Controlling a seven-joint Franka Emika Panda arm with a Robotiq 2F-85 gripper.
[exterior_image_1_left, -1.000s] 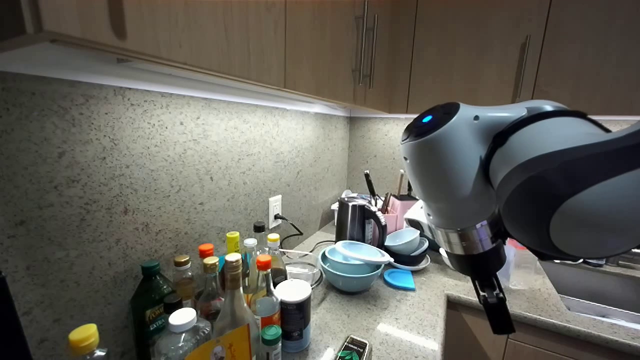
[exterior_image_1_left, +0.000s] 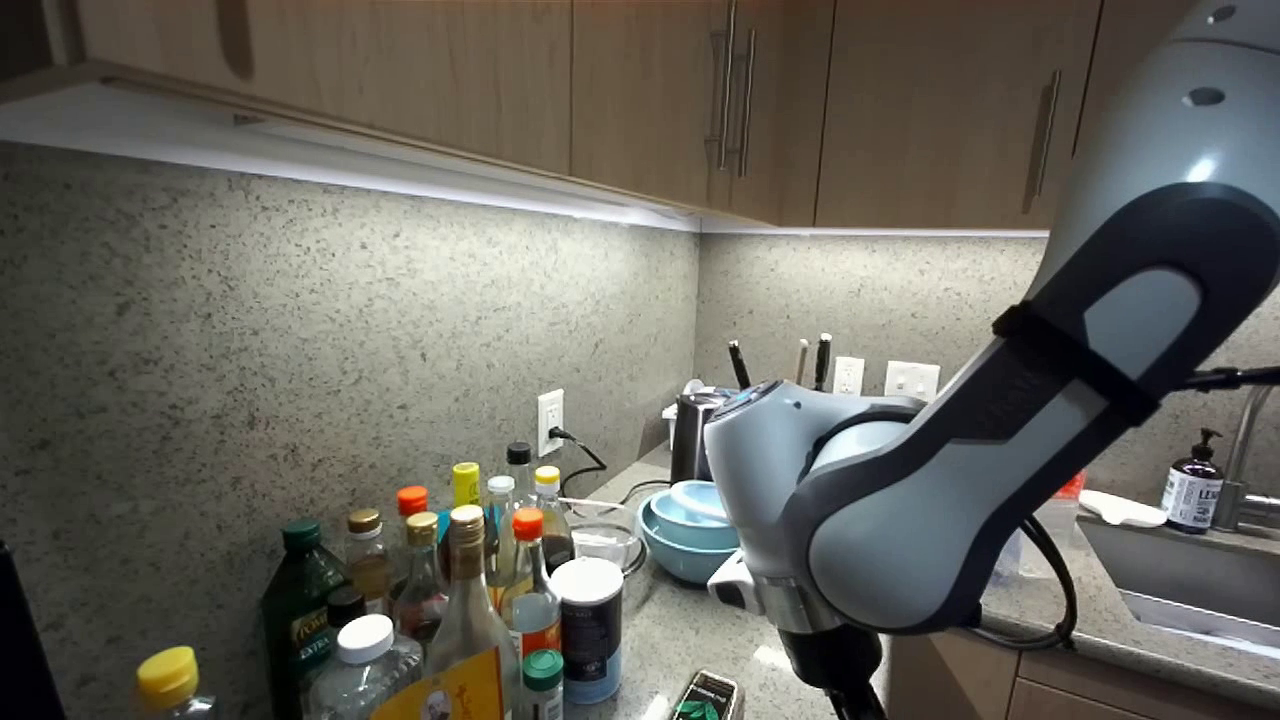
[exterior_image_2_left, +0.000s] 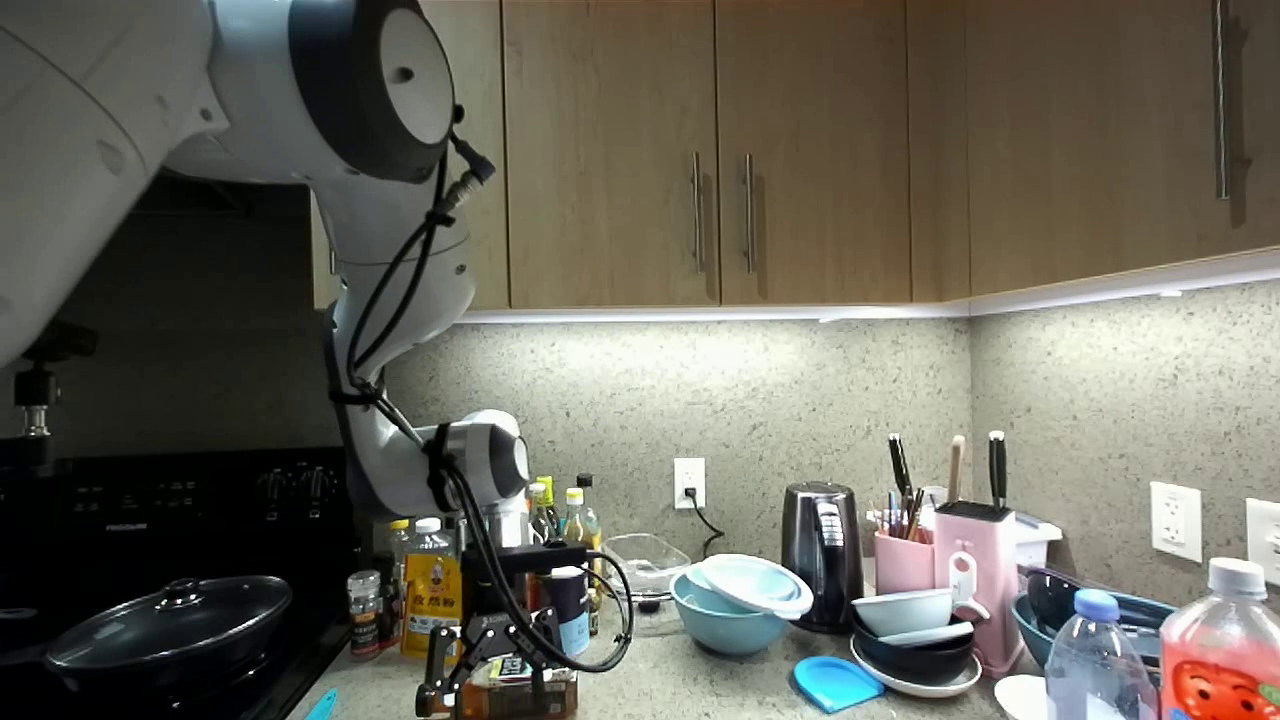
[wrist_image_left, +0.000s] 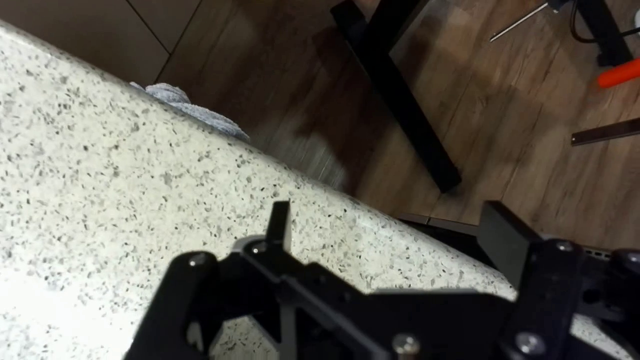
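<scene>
My gripper stands open in the wrist view, its two dark fingers (wrist_image_left: 504, 240) wide apart. Only the speckled counter (wrist_image_left: 150, 198) and its front edge show between them. In exterior view 2 the gripper (exterior_image_2_left: 439, 674) is low over the counter, in front of an amber bottle (exterior_image_2_left: 518, 696) that lies on its side. Exterior view 1 shows just the top of that bottle (exterior_image_1_left: 708, 696) at the lower border; there the arm's wrist (exterior_image_1_left: 834, 660) is to its right, and the fingertips are out of frame.
Several sauce bottles (exterior_image_1_left: 474, 612) and a dark canister (exterior_image_1_left: 588, 636) crowd the wall side. Beyond stand blue bowls (exterior_image_2_left: 726, 612), a kettle (exterior_image_2_left: 822, 558) and a pink knife block (exterior_image_2_left: 978, 576). A lidded pan (exterior_image_2_left: 174, 636) sits on the stove. Past the counter edge is floor.
In exterior view 1 the arm has moved left and down, from near the sink side toward the bottles. It now covers the knife block and part of the bowls. The bottles stand unmoved.
</scene>
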